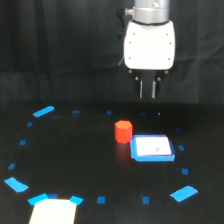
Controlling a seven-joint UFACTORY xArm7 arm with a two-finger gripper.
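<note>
A red block (123, 131) stands near the middle of the black table. Just right of it lies a blue-rimmed box or tray (152, 156) with a white inner surface (152, 145). The white robot gripper (148, 87) hangs above and behind these, clear of both, its two thin fingers apart with nothing visible between them.
A pale square (52, 212) sits at the front left. Blue tape pieces (16, 185) mark the black table (90, 170) around the objects. The table's left and front middle are mostly bare.
</note>
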